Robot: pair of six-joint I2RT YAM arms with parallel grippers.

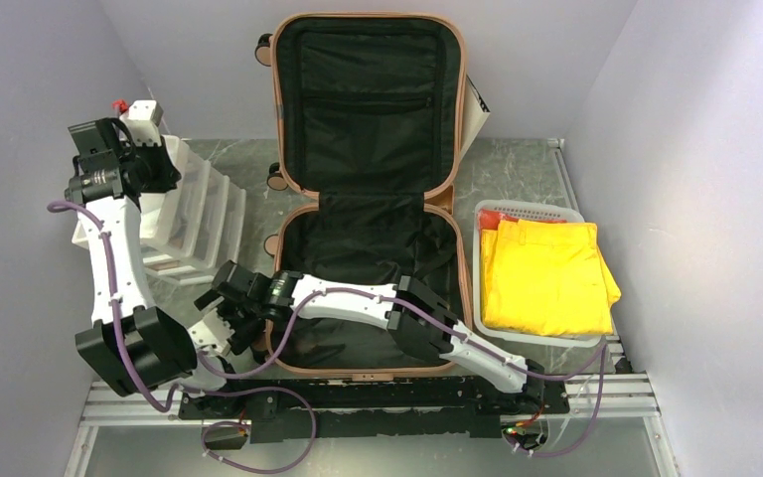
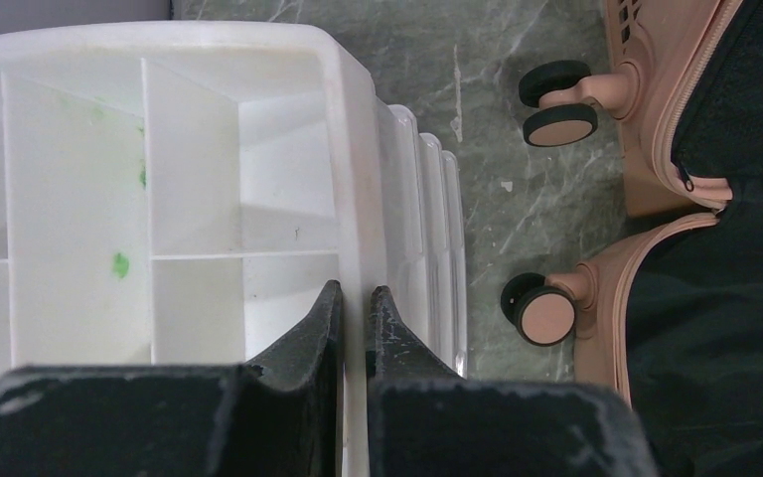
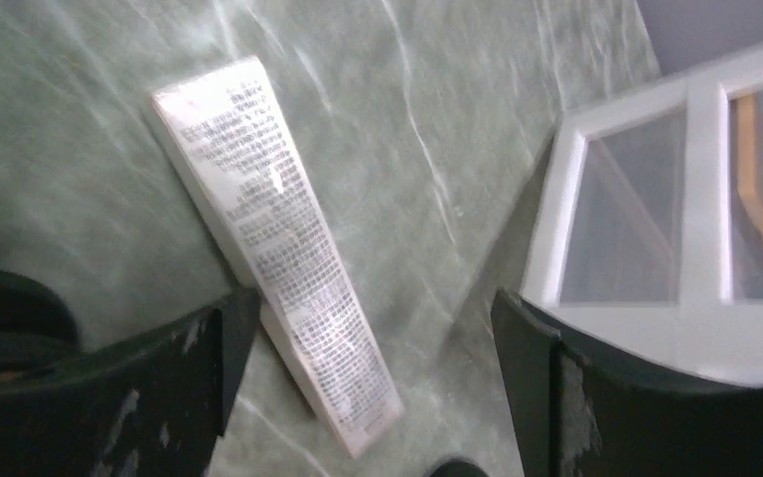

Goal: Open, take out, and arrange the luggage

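Observation:
The suitcase (image 1: 368, 99) lies open, its lid raised and both halves empty. At the left, my left gripper is shut on the rim of a white compartment box (image 2: 79, 219), which sits on stacked clear trays (image 2: 427, 229). My right arm reaches across the suitcase's bottom half to its left front corner. Its gripper is open above the grey floor, where a long slim printed box (image 3: 278, 248) lies between and below the fingers; that view is blurred.
A basket (image 1: 536, 212) of folded yellow clothing (image 1: 546, 278) stands right of the suitcase. Grey walls enclose three sides. Suitcase wheels (image 2: 544, 316) jut toward the trays, with a narrow strip of bare floor between.

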